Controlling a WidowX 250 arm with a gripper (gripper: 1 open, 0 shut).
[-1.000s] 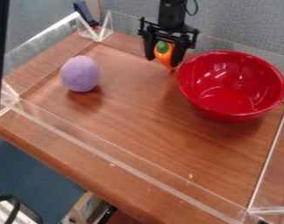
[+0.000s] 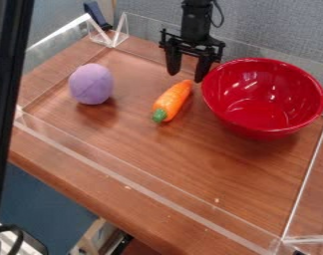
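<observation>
An orange toy carrot (image 2: 172, 101) with a green tip lies on the wooden table, just left of the red bowl (image 2: 264, 97), its green end toward the front. My black gripper (image 2: 188, 67) is above and behind the carrot at the back of the table, open, with nothing seen between its fingers. A lilac ball (image 2: 91, 85) sits at the left.
Clear low walls edge the wooden table (image 2: 151, 169). The front of the table is clear. A grey wall stands behind.
The carrot has left the gripper and now lies on the table, nearer the front and left of the bowl. The gripper stays at the back.
</observation>
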